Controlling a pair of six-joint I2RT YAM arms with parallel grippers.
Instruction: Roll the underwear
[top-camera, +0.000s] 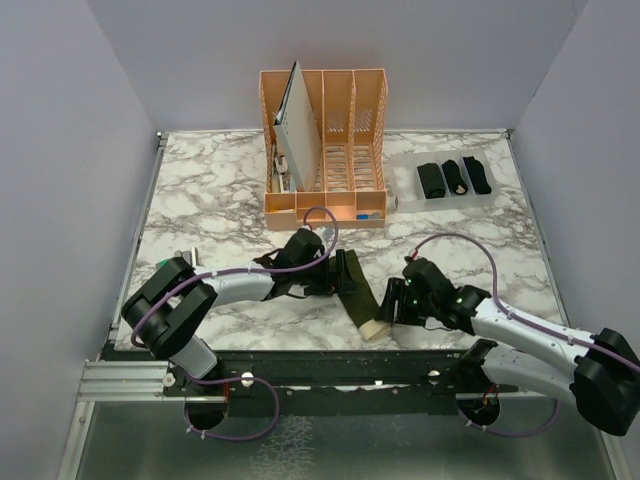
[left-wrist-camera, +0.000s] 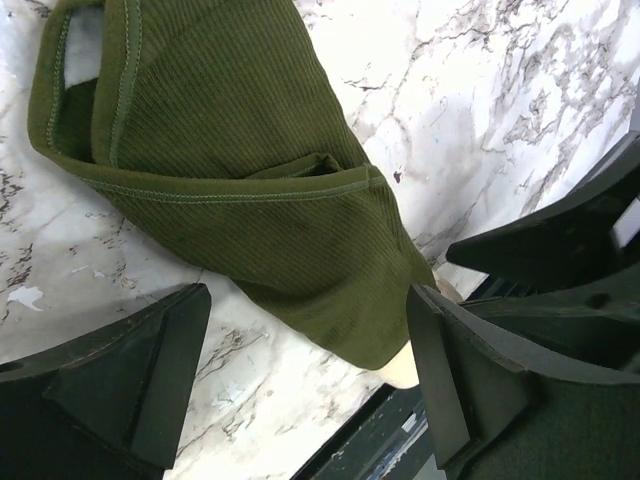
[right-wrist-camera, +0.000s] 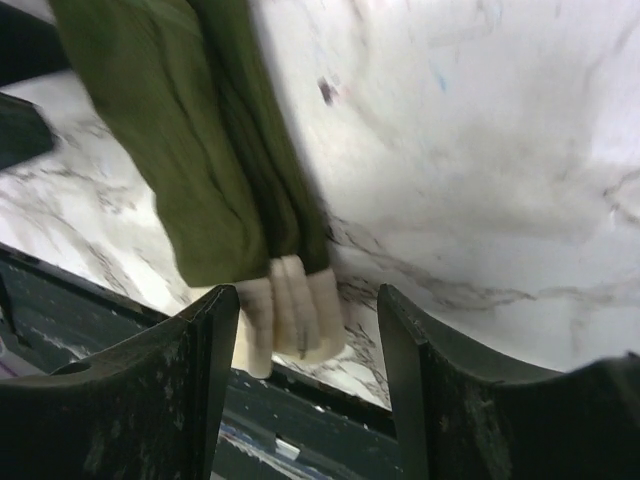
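Note:
The dark green underwear lies as a long folded strip, slanting toward the front of the marble table. Its pale waistband is at the front end, close to the table edge. My left gripper is over the strip's middle from the left, open; in the left wrist view its fingers stand apart with green cloth beyond them. At the waistband end my right gripper is open, one finger overlapping the band in the right wrist view, the other over bare table.
An orange divided rack holding a white board stands at the back. Right of it, a clear tray contains several dark rolls. The table's front edge is close to the waistband.

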